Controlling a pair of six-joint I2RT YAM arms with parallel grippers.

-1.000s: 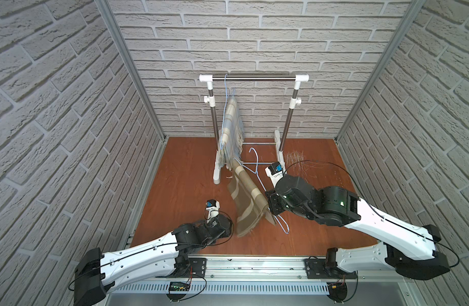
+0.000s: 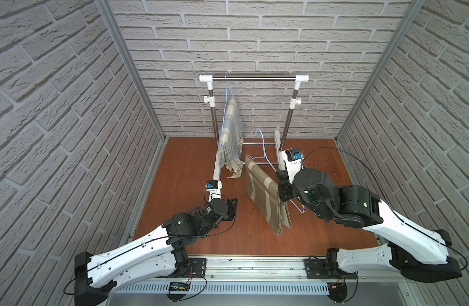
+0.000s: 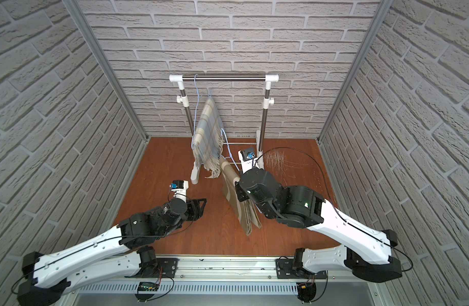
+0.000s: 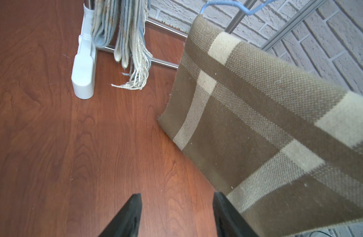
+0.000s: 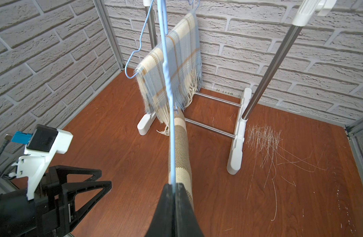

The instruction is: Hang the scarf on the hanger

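Note:
A brown plaid scarf [image 4: 244, 118] with cream stripes hangs folded over a light blue hanger [image 5: 168, 85], clear of the floor in the middle of the workspace. My right gripper is shut on one arm of that hanger; its hook points up and back towards the rack. Facing the scarf from the left, my left gripper stands open, with only floor showing between its fingers. In the top left view the scarf [image 2: 267, 196] hangs between both grippers, and the right arm covers part of the hanger.
A rack with a metal top bar [image 2: 255, 78] stands at the back. Towards its left end hangs a blue hanger [image 5: 138, 47] with a pale plaid fringed scarf [image 2: 231, 132] on it. The bar's right part is free. Loose threads [image 5: 264, 138] lie on the floor.
My right gripper has moved back and to the right with the hanger and scarf, and the hook is higher. My left gripper has shifted up the view, away from the front edge.

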